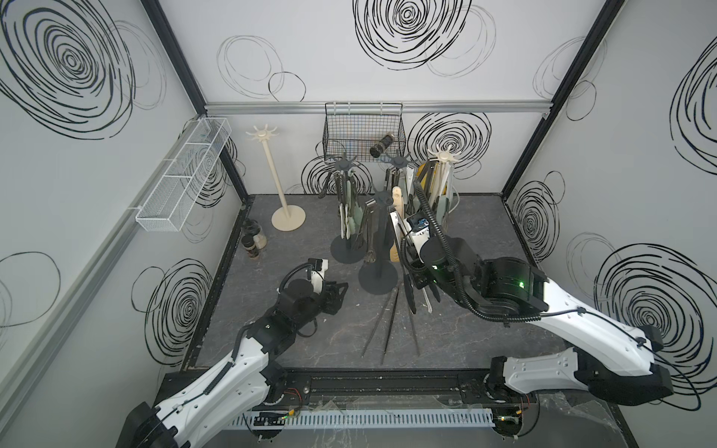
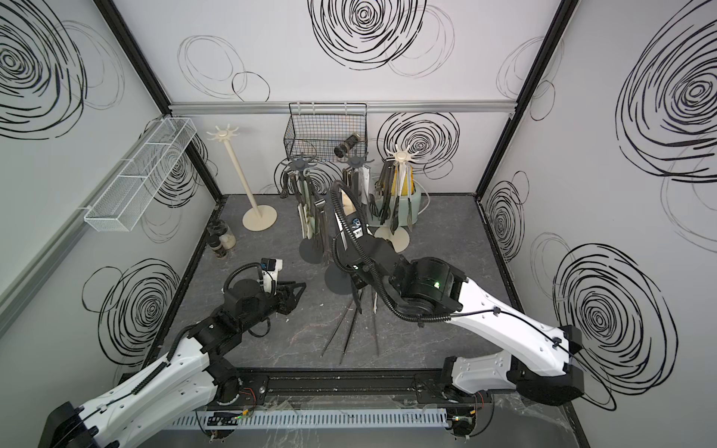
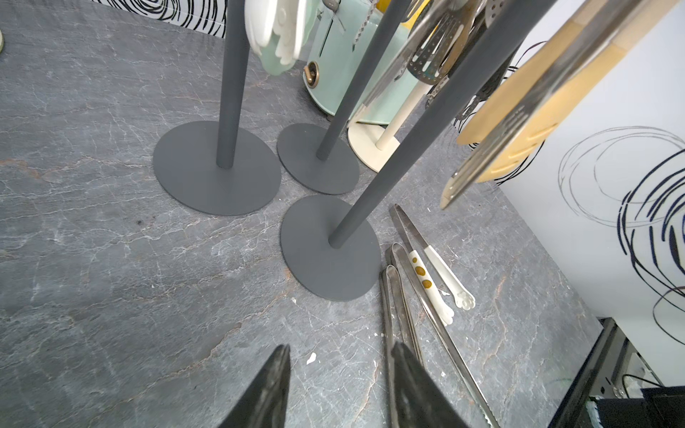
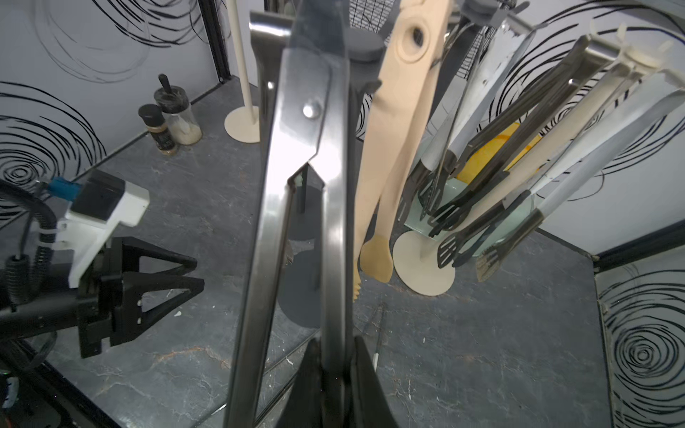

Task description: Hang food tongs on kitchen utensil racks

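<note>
Metal tongs with a riveted joint (image 4: 303,135) rise through the right wrist view, their right arm clamped by my shut right gripper. Their upper end overlaps the grey head of the front rack (image 4: 365,44); whether they touch cannot be told. From that rack hang beige tongs (image 4: 406,92). Its round grey base (image 3: 329,267) stands on the table in the left wrist view. My left gripper is part open and empty, low over the table left of the racks. Metal tongs (image 3: 406,314) and a longer pair (image 3: 449,342) lie by the base.
Behind stand two grey racks (image 1: 348,250) and a loaded cream rack (image 4: 424,274). An empty cream stand (image 1: 288,218) is at back left, near two jars (image 1: 254,237). White-handled tools (image 3: 449,278) lie beside the loose tongs. The table's left front is clear.
</note>
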